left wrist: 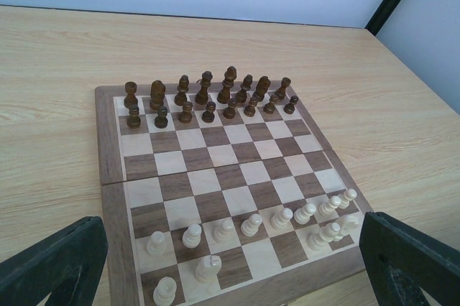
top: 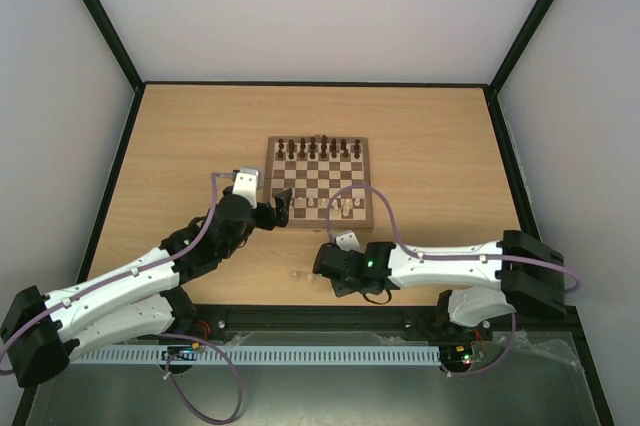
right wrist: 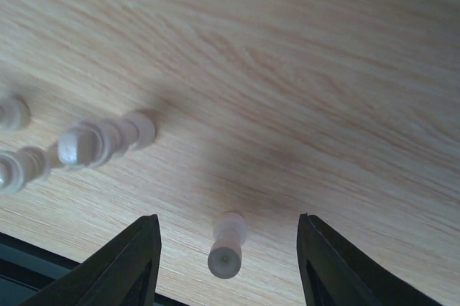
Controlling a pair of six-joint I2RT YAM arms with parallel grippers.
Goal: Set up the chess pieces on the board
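Note:
The chessboard (left wrist: 165,214) carries dark pieces (left wrist: 203,88) in two rows at its far side. Along the near side stand a row of white pawns (left wrist: 251,225) and several white back-row pieces (left wrist: 208,269), with a gap mid-row. My left gripper is open and empty, beside the board's near left in the top view. Over the bare table in front of the board, my right gripper points down, open, its fingers on either side of a small white piece (right wrist: 228,238) without visible contact.
Other loose white pieces, one with a faceted top (right wrist: 77,145), stand left of my right gripper in its wrist view. The table's dark front edge (right wrist: 36,263) is close by. Table space (top: 440,166) right of the board is clear.

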